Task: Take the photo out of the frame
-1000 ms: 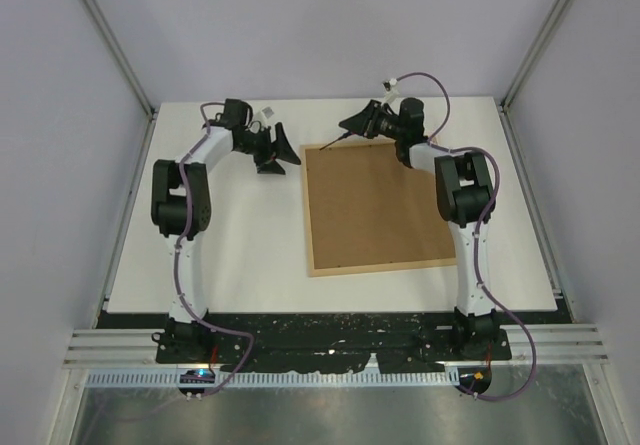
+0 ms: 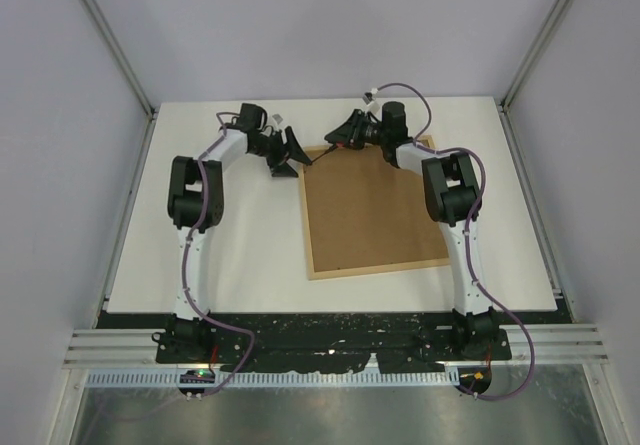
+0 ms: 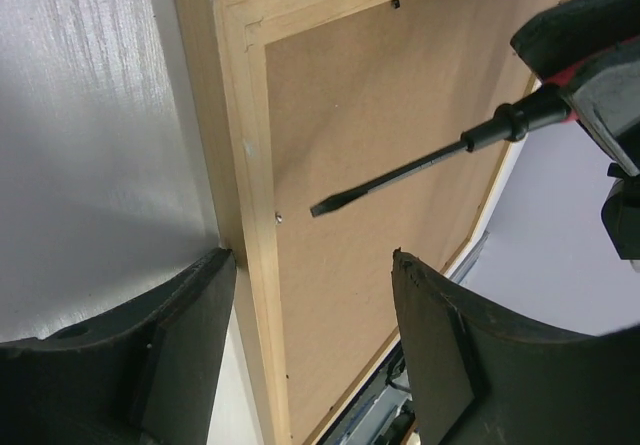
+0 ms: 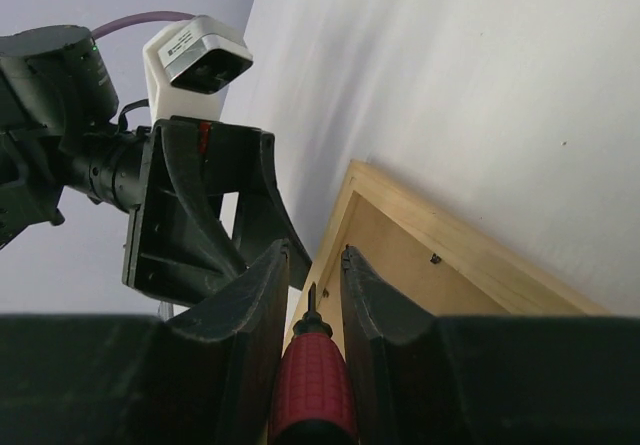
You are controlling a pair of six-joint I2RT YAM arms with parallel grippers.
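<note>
The picture frame lies back side up on the white table, its wooden rim (image 2: 309,235) around a brown backing board (image 2: 375,210). Small dark tabs or pins show along the rim's inner edge in the left wrist view. My right gripper is shut on a screwdriver with a red and black handle (image 4: 314,380). The screwdriver's blade (image 3: 385,178) hovers over the backing near the left rim, beside a small metal pin (image 3: 279,218). At the far left corner my left gripper stands part open, its fingers either side of the left rim, one touching or close to its outer face.
Bare white table (image 2: 250,235) stretches left of the frame and behind it. Both grippers are close together at the far left corner. The dark table edge (image 2: 330,325) runs along the front.
My left gripper has moved right and slightly nearer, onto the frame's left rim. The right gripper has carried the screwdriver left and nearer, bringing its tip towards that rim.
</note>
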